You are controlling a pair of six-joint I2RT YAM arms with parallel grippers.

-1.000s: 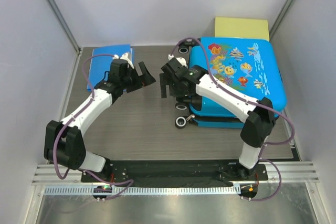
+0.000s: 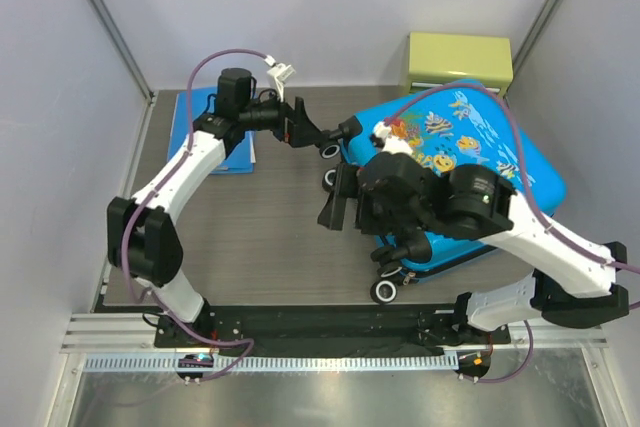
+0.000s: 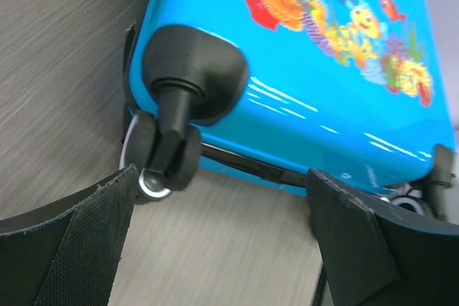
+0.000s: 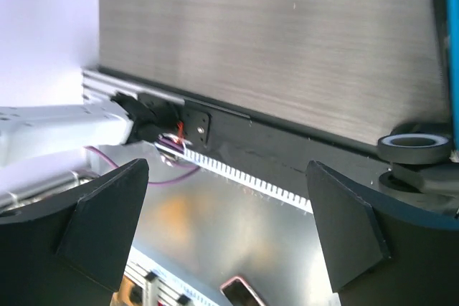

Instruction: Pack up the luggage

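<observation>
A blue suitcase [image 2: 505, 167] printed with cartoon fish lies on the right of the board, angled, with black wheels along its left end. My left gripper [image 2: 305, 117] is open beside its upper-left wheel [image 2: 349, 129]; in the left wrist view that wheel housing [image 3: 190, 69] sits just beyond the fingertips, with nothing between them. My right gripper [image 2: 340, 197] is open, raised over the suitcase's left part, hiding some of it in the top view; the right wrist view shows the board and front edge below, with wheels [image 4: 412, 148] at the right.
A yellow box [image 2: 460, 52] stands behind the suitcase. A blue folder [image 2: 235, 162] lies at the back left, partly under my left arm. The board's middle and left front [image 2: 250, 247] are clear. A dark rail runs along the front edge.
The suitcase has turned, its near left corner moving toward the front edge. My left gripper has moved right to the upper wheel. My right gripper went toward the front and rose.
</observation>
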